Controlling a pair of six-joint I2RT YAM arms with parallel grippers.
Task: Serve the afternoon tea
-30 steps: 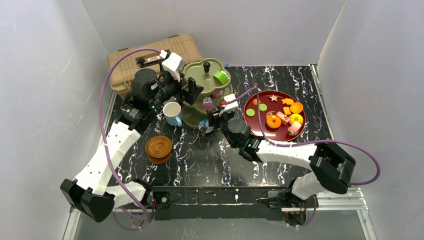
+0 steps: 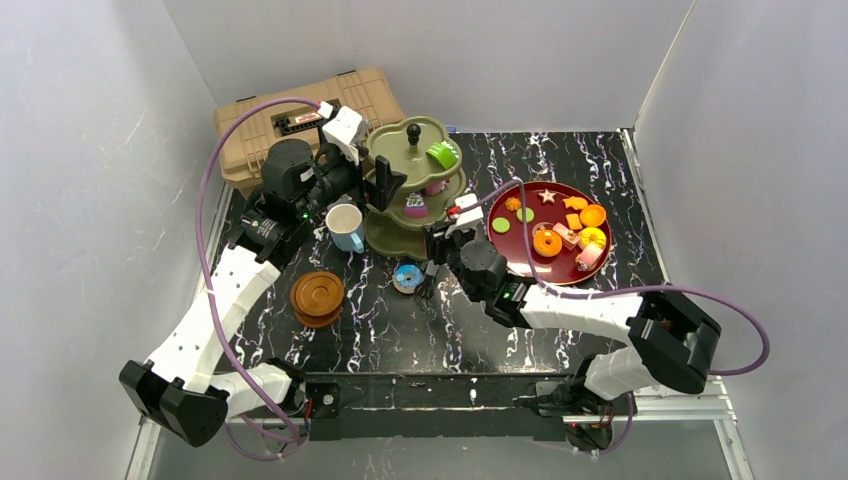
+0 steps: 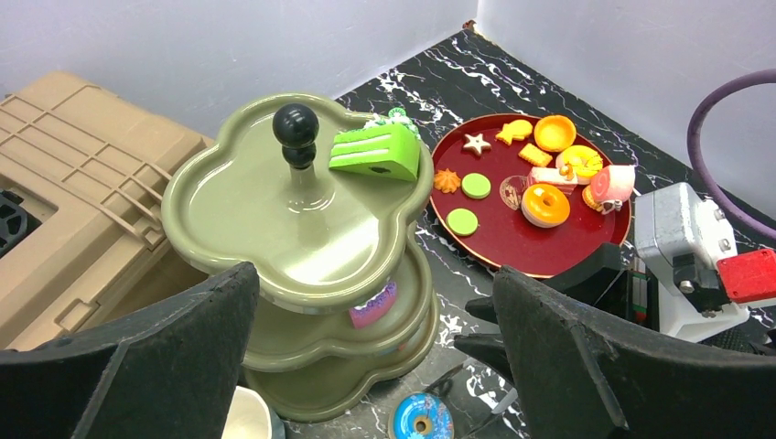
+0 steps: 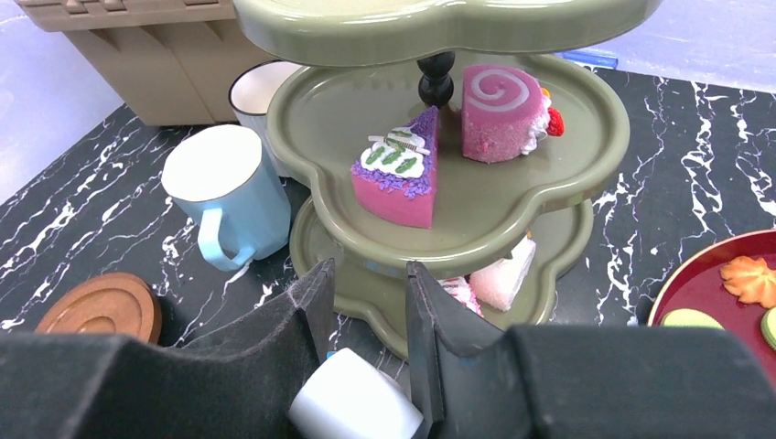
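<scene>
A green three-tier stand [image 2: 400,145] carries a green cake slice [image 3: 373,154] on top, a purple slice [image 4: 393,187] and pink roll [image 4: 499,123] in the middle, and pale pieces [image 4: 497,274] below. My left gripper hangs open at the stand's left in the top view, empty. My right gripper is in front of the stand, low, shut on a utensil with a white part [image 4: 357,398] between its fingers. A blue donut [image 3: 423,419] lies near that utensil.
A red plate [image 2: 530,270] of sweets is at the right. Blue mug [image 4: 229,201], wooden coasters [image 2: 318,295] and a tan case [image 2: 245,140] are at the left. The front table middle is mostly clear.
My right gripper has moved slightly right and toward the table's front with the utensil, uncovering more of the blue donut. The left arm stays still.
</scene>
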